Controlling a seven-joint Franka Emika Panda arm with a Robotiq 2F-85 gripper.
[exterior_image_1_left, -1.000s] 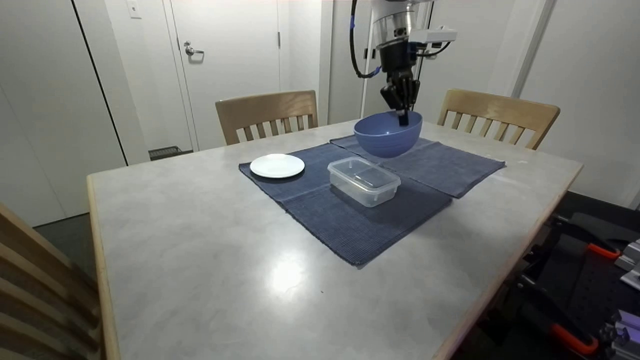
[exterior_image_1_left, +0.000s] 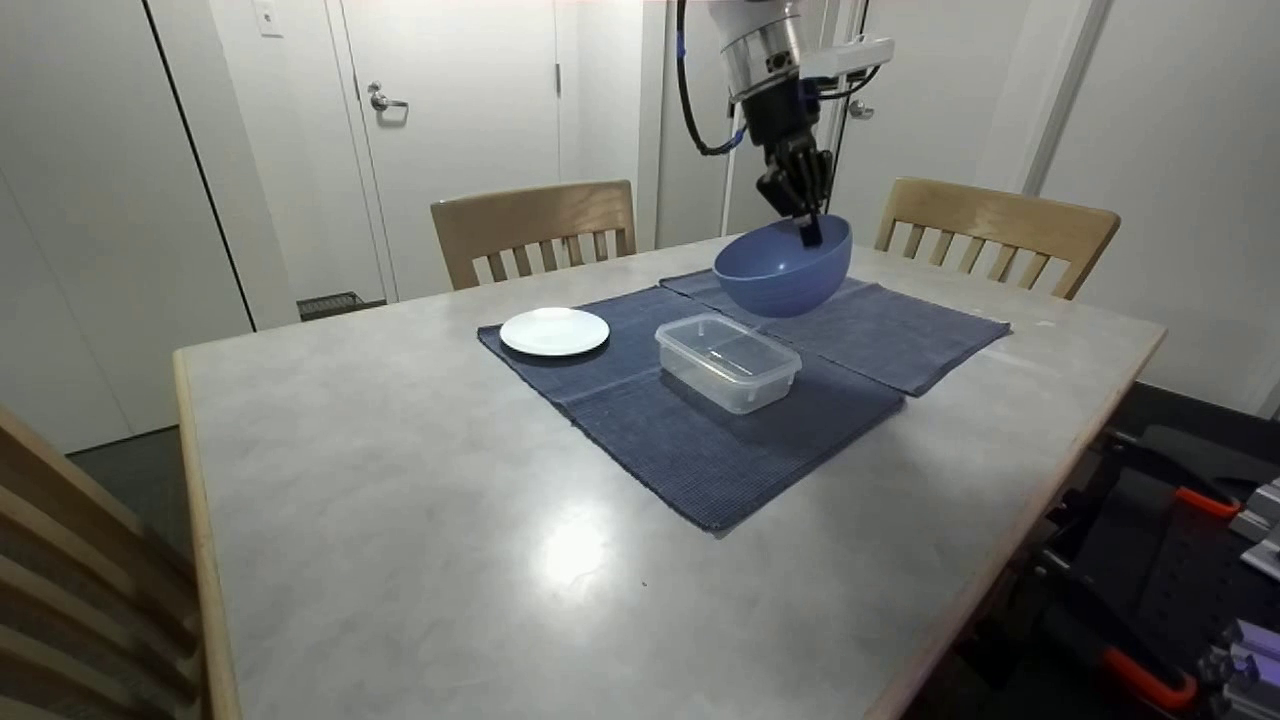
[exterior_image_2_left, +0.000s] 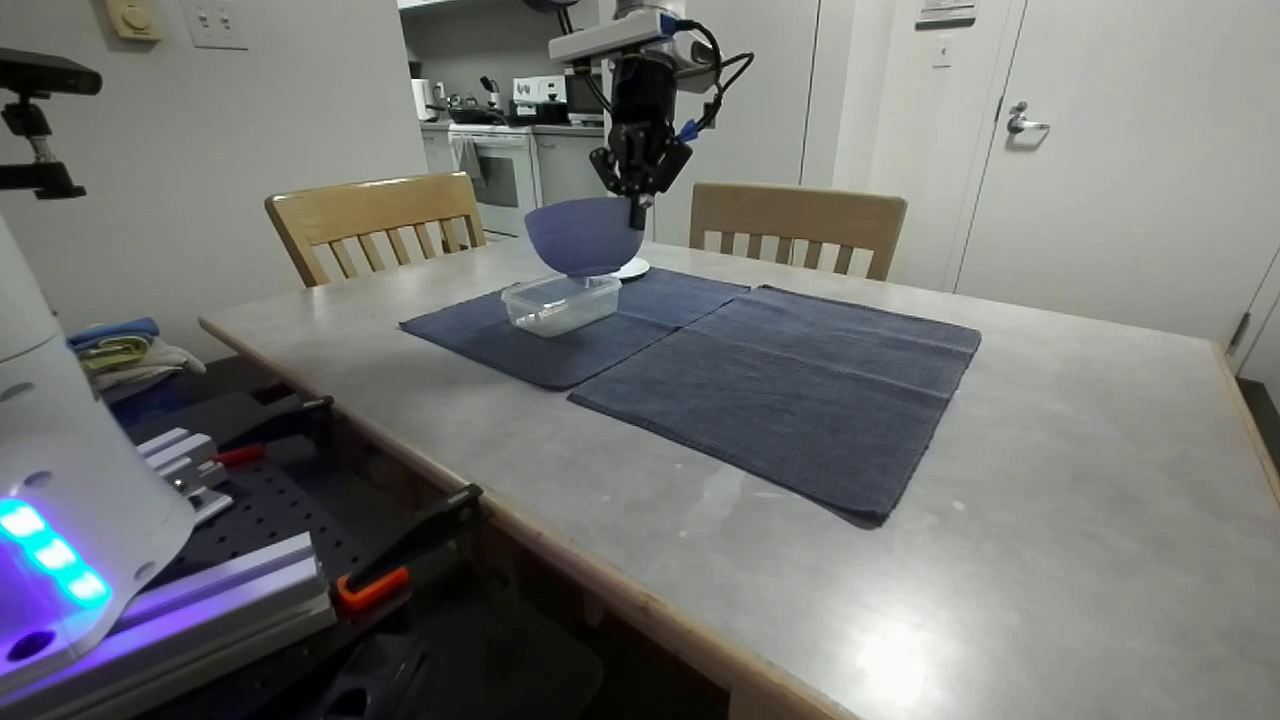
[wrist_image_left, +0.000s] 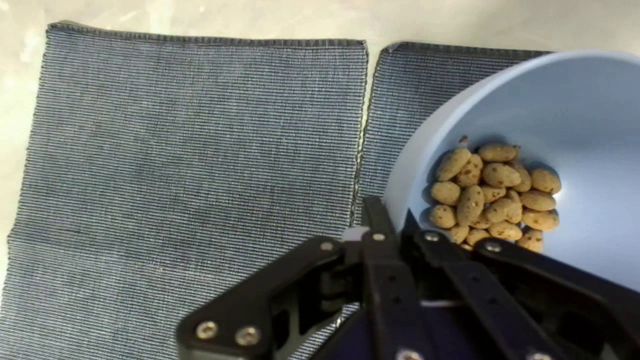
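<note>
My gripper is shut on the rim of a blue bowl (exterior_image_1_left: 782, 283), one finger inside the wall and one outside. The bowl hangs above the mats, tilted in exterior view 1. In the wrist view several tan, speckled nut-like pieces (wrist_image_left: 501, 175) lie together in the bowl, close to the held side. A clear plastic container (exterior_image_1_left: 729, 372) stands on the nearer mat in exterior view 1, with the bowl up behind it. On that same mat rests a white plate (exterior_image_1_left: 554, 332), partly hidden behind the bowl in exterior view 2.
Two dark blue mats (exterior_image_2_left: 792, 390) lie side by side on the grey table (exterior_image_1_left: 396, 480). Wooden chairs (exterior_image_1_left: 534, 228) stand along its far side. The table around the mats is clear. Clamps (exterior_image_2_left: 390, 588) sit by the robot base at the table edge.
The bowl has tipped further, its right side rising in exterior view 1, and it has shifted slightly right. The arm above leans more to the left. Container and plate are unmoved.
</note>
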